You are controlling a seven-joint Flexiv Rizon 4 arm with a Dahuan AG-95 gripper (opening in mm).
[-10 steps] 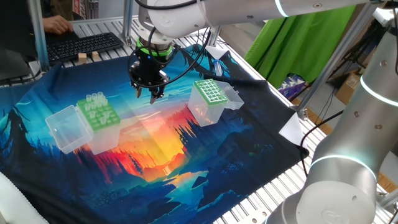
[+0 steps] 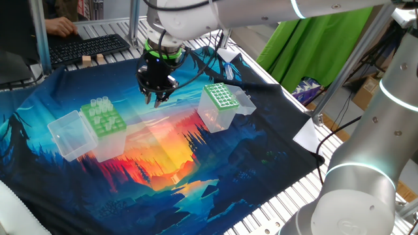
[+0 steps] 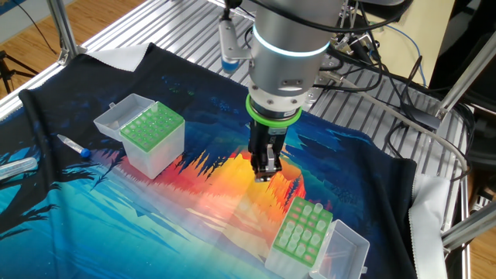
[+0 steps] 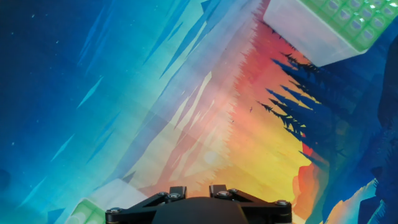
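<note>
My gripper [image 2: 152,102] hangs above the printed cloth, between two translucent boxes with green tops. Its fingertips in the wrist view [image 4: 198,190] stand a small gap apart, nothing between them, so it is partly open. One box [image 2: 108,134] has several clear tubes or tips standing in its green top; its lid lies folded open. The other box [image 2: 219,114], also with its lid open, shows a grid of holes and no tubes sticking up. In the wrist view this grid box [image 4: 320,31] is at upper right, and a corner of the tube box [image 4: 87,211] shows at lower left.
A blue-capped pen-like tube [image 3: 74,146] and a clear object [image 3: 17,167] lie on the cloth beyond the grid box. The cloth [image 2: 160,153] between the boxes is free. Someone's hand [image 2: 57,26] rests by a keyboard [image 2: 88,47] behind the table.
The fingers have drawn closer together over the last second. The arm holds nearly the same position, and both boxes stay where they were.
</note>
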